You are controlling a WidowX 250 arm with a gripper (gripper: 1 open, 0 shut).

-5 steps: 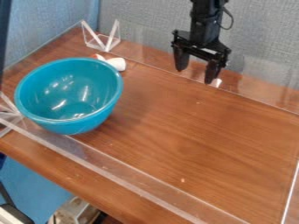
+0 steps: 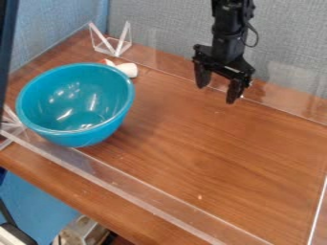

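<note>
The black gripper (image 2: 217, 78) hangs from the arm at the top centre of the camera view, near the back edge of the table, its two fingers apart with nothing seen held between them. A teal bowl (image 2: 76, 91) sits on the wooden table at the left. A small white object (image 2: 124, 69) lies behind the bowl, well left of the gripper.
A white frame-like holder (image 2: 110, 43) stands at the back left corner, and another white piece is partly hidden at the left edge. Clear strips run along the table's edges. The centre and right of the table (image 2: 217, 163) are bare.
The gripper has shifted very slightly. A small white item visible just beneath it earlier is now mostly hidden behind it. The bowl has not moved.
</note>
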